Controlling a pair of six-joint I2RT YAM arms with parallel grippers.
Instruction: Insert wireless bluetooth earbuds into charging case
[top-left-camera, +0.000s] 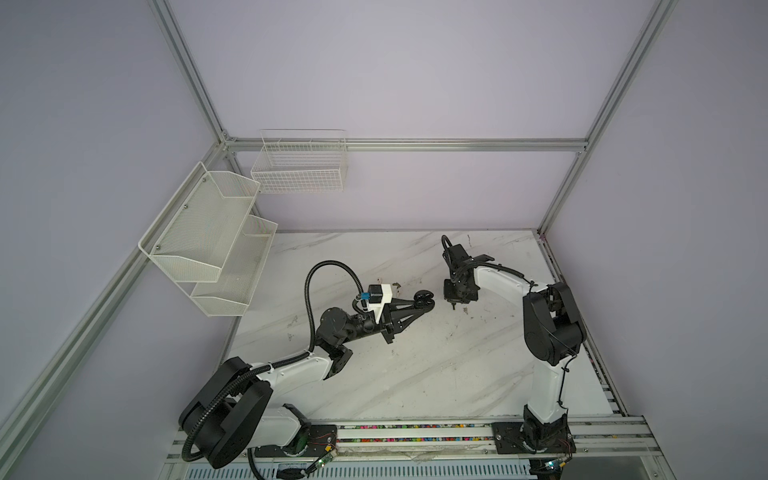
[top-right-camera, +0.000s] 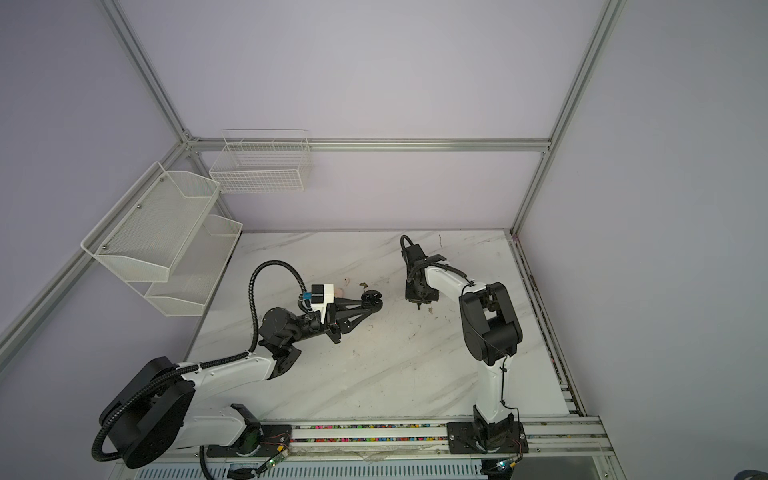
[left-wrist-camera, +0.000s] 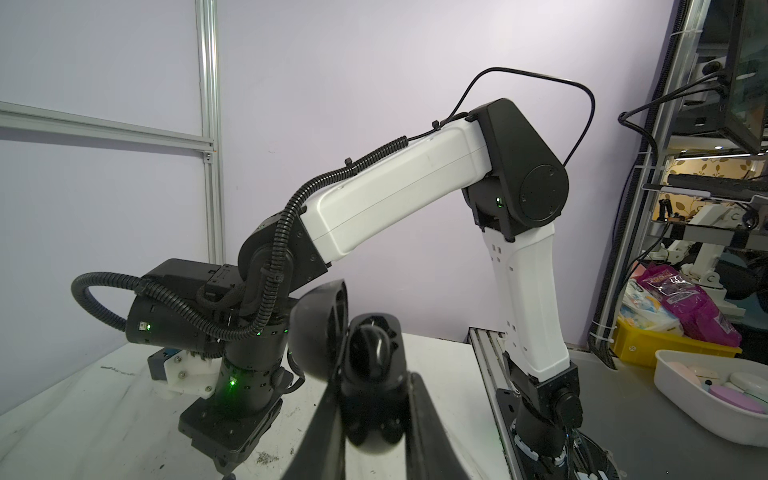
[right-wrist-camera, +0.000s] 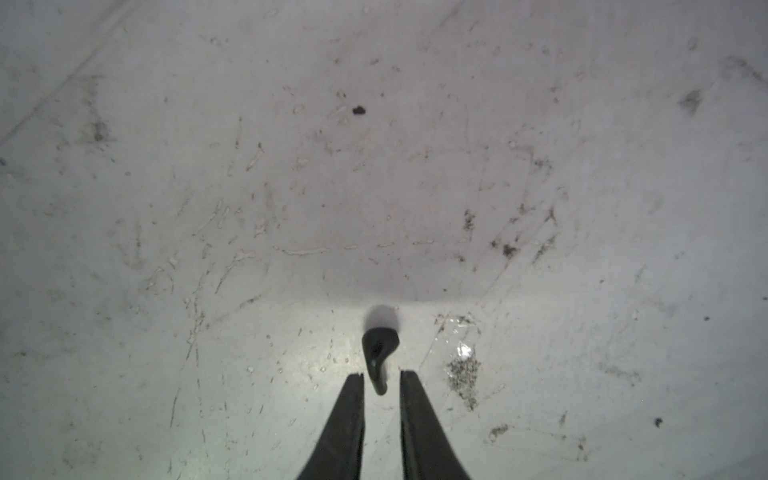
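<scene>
The black charging case (left-wrist-camera: 373, 400) is raised over the table with its round lid (left-wrist-camera: 318, 329) swung open. My left gripper is shut on it from below. A glossy rounded shape shows in the case's top; I cannot tell if it is an earbud or an empty slot. A black earbud (right-wrist-camera: 377, 349) is on the white table, its stem towards my right gripper. That gripper points down, open, with fingers (right-wrist-camera: 349, 412) either side of the stem's end; contact cannot be made out. In the top left view the case (top-left-camera: 424, 297) is left of the right gripper.
Dark specks and scratches mark the table (right-wrist-camera: 512, 200) around the earbud. White mesh baskets (top-left-camera: 212, 232) hang on the left wall. The front of the table (top-left-camera: 448, 368) between the arms is clear.
</scene>
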